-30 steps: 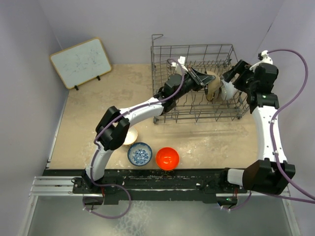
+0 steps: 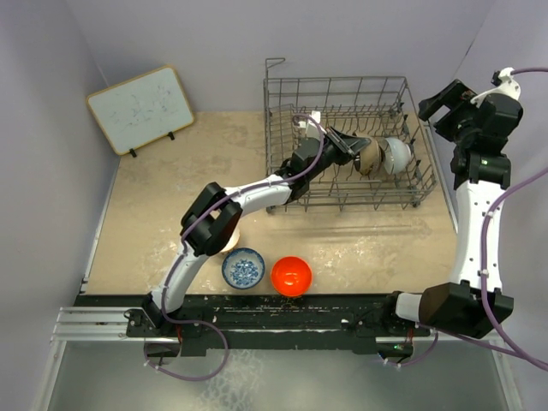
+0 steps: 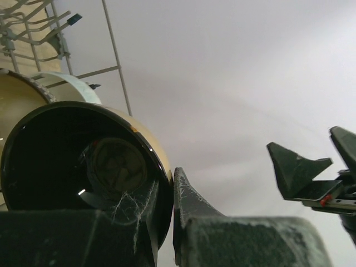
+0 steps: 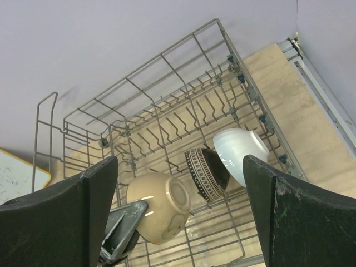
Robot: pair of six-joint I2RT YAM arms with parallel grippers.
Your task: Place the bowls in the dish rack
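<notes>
My left gripper [image 2: 347, 145] is shut on the rim of a tan bowl with a dark inside [image 3: 83, 161] [image 4: 158, 206], held tilted inside the wire dish rack [image 2: 334, 81]. Beside it in the rack stand a patterned bowl [image 4: 203, 172] and a white bowl [image 2: 398, 156] [image 4: 236, 150]. My right gripper [image 2: 441, 107] stands open at the upper right of the rack, empty between its fingers. Below the rack on the table lie a blue patterned bowl [image 2: 243, 268], a red bowl [image 2: 291, 276] and a pale bowl [image 2: 231, 240], partly hidden by the left arm.
A whiteboard [image 2: 139, 107] stands at the back left. The table's left part and the strip in front of the rack's right half are clear. Walls bound the back and sides.
My right gripper has moved right, away from over the rack's right end. My left arm has shifted slightly, with the tan bowl still in its gripper.
</notes>
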